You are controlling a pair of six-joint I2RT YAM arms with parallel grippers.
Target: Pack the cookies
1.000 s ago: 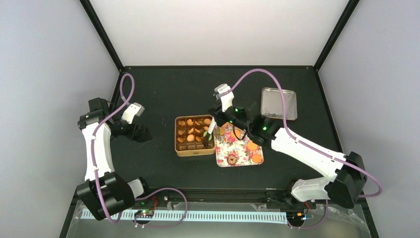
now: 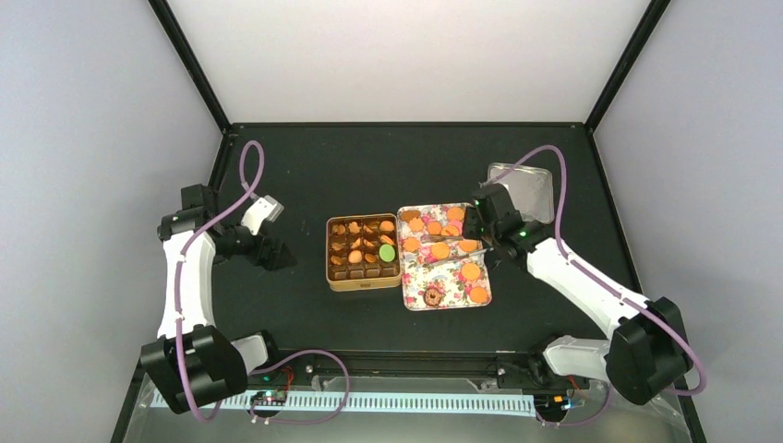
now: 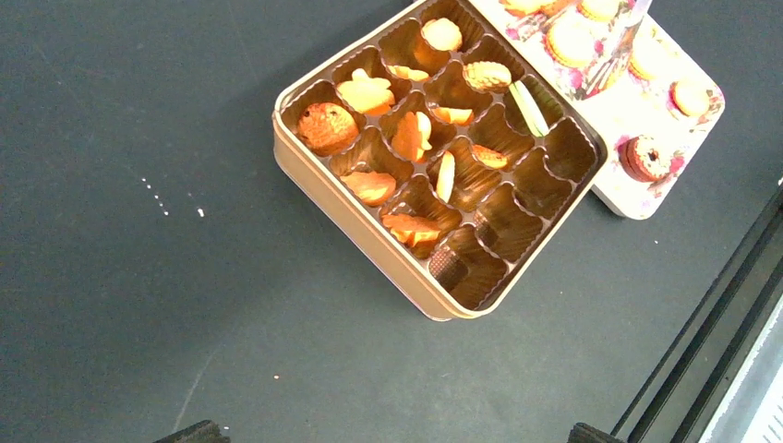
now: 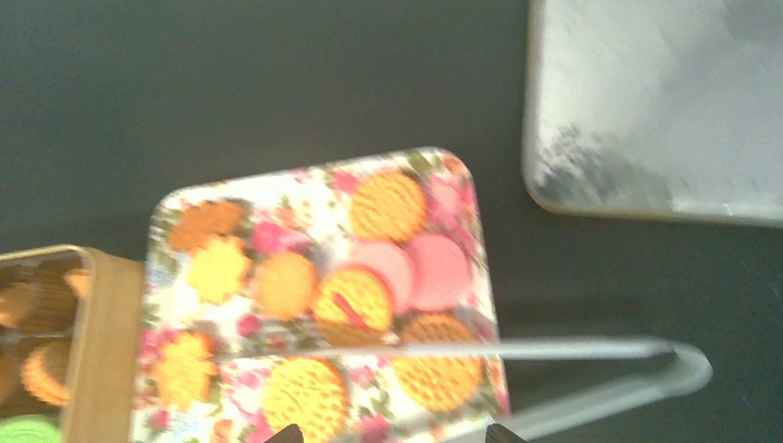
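The gold cookie box (image 2: 364, 286) has a compartmented brown insert holding orange cookies (image 3: 367, 94) and a green cookie (image 2: 387, 252). The compartments along its near edge look empty. Beside it, a floral tray (image 2: 447, 297) carries several orange cookies (image 4: 306, 401), pink round ones (image 4: 438, 271) and a brown ring cookie (image 3: 644, 159). Thin V-shaped tongs (image 4: 591, 349) lie across the tray, bend to the right and arms spread. My right gripper is open near them, with its hand covering part of the tray from above. Off to the box's left, my left gripper is open and empty.
A silver metal lid-like tray (image 2: 531, 192) rests at the back right. The table (image 2: 369, 166) is bare behind the box and in front of it. The right wrist view is blurred.
My right hand has swung away from the box to the right, over the tray. The tongs now show spread across the tray. My left arm has shifted slightly right.
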